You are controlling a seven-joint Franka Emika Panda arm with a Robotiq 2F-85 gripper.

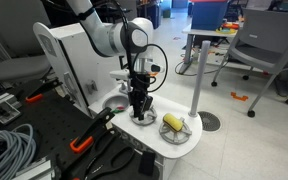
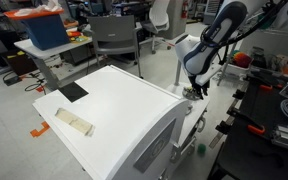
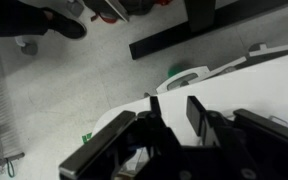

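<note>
In exterior view 1 my gripper (image 1: pixel 141 108) is low over the left burner (image 1: pixel 142 116) of a small white stove counter (image 1: pixel 174 146). A yellow object (image 1: pixel 173 122) lies on the right burner (image 1: pixel 175 134). Two dark fingers stand apart in the wrist view, and my gripper shows only white surface between their tips. From exterior view 2 the gripper (image 2: pixel 198 92) is seen at the far end of the counter, beside a burner. Whether the fingers touch anything there is too small to tell.
A metal bowl or sink (image 1: pixel 116 102) is set in the counter left of the burners. A grey post (image 1: pixel 200 77) rises at the right edge. A white cabinet (image 1: pixel 69 62) stands behind the arm. Coiled cable (image 1: pixel 9 153) lies on the black table at left.
</note>
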